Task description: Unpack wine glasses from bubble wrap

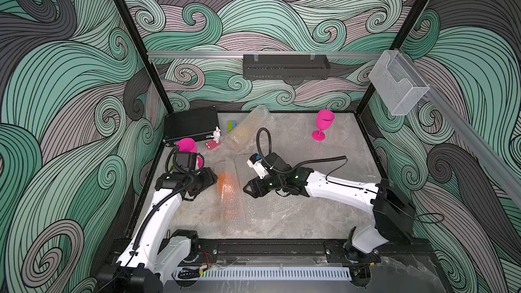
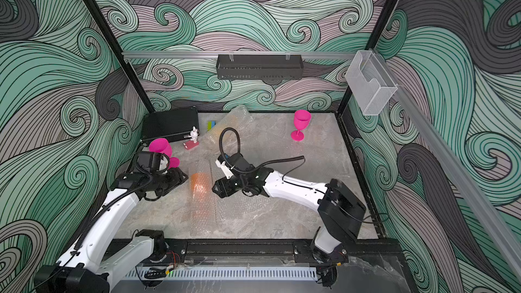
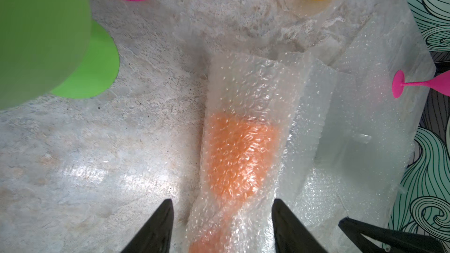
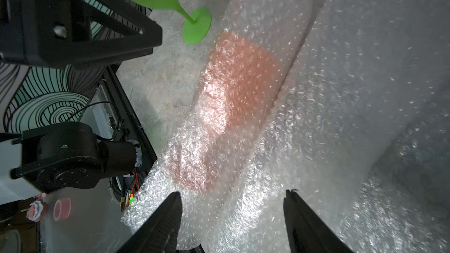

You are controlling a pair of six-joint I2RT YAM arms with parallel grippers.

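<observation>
An orange glass (image 3: 241,152) lies rolled inside bubble wrap (image 3: 253,77) left of centre on the table, with more clear wrap spread flat to its right. My left gripper is open above the wrapped glass, nothing between its fingers. Over the wrap from the right side comes my right gripper, open and empty as well. A green glass (image 3: 42,32) stands unwrapped beside the left arm, mostly hidden by it in the top views. One pink glass (image 2: 160,146) stands behind the left gripper, another pink glass (image 1: 324,122) at the back right.
A second wrapped roll with a yellow glass (image 1: 250,126) lies at the back. A black case (image 1: 191,123), a white bunny figure (image 1: 216,134), a red item (image 1: 212,145) and a sponge (image 1: 232,125) sit back left. The table's right half is mostly clear.
</observation>
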